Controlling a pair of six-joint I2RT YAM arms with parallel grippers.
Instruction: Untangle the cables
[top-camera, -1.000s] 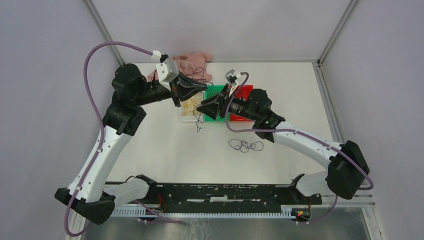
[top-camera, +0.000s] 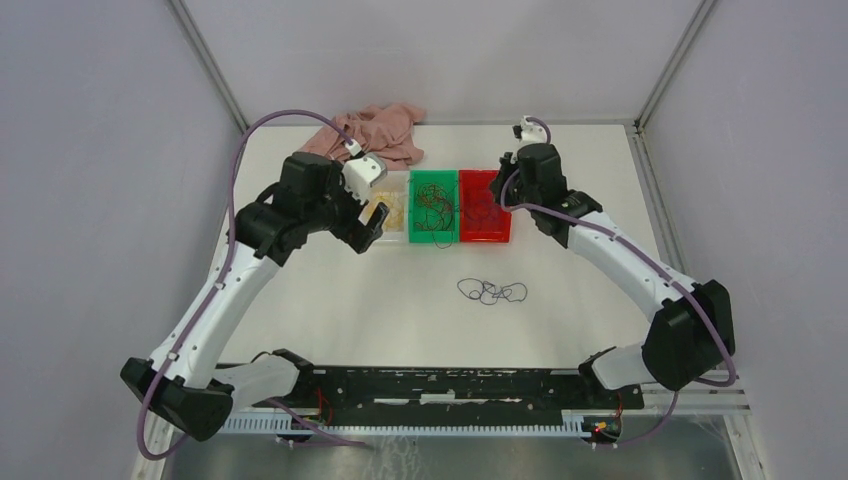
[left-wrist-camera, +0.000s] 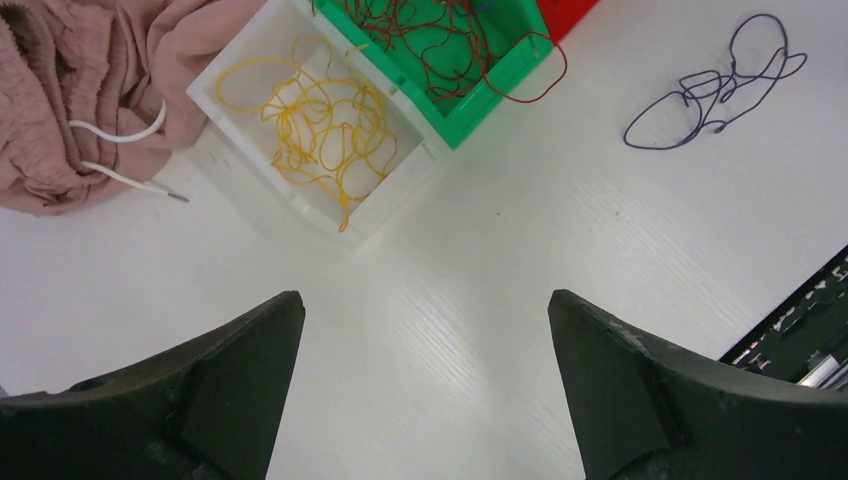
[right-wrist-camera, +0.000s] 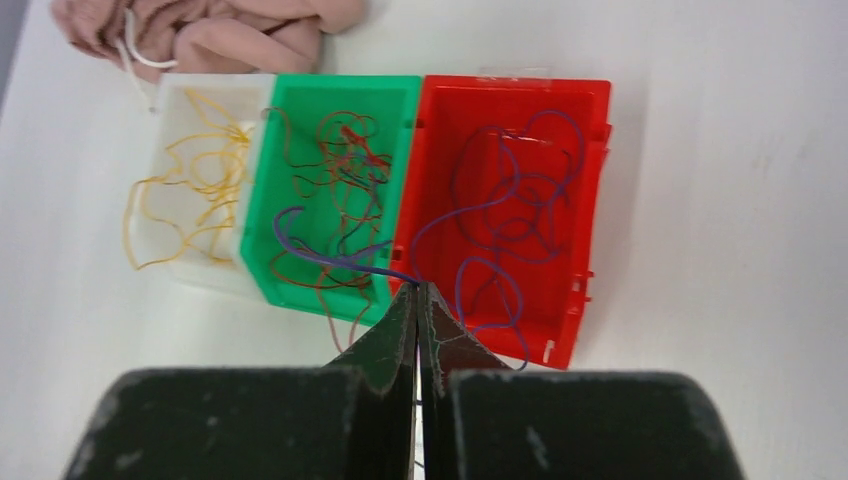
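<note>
My right gripper, high over the red bin (right-wrist-camera: 446, 110), is shut on a purple cable (right-wrist-camera: 350, 266) that hangs across the green and red bins. My left gripper stands open and empty, left of the bins. Red cables (left-wrist-camera: 430, 40) lie in the green bin (left-wrist-camera: 455, 130), partly over its edge. Yellow cables (left-wrist-camera: 330, 140) lie in the white bin (left-wrist-camera: 390, 200). A dark blue tangled cable (top-camera: 490, 292) lies on the table in front of the bins.
A pink cloth (top-camera: 385, 130) with white cords lies at the back left. The table (top-camera: 380, 310) is clear at front left and to the right of the bins.
My left gripper has opened, let go of the hanging cable and moved down toward the front. My right gripper has moved right, over the red bin, with the cable.
</note>
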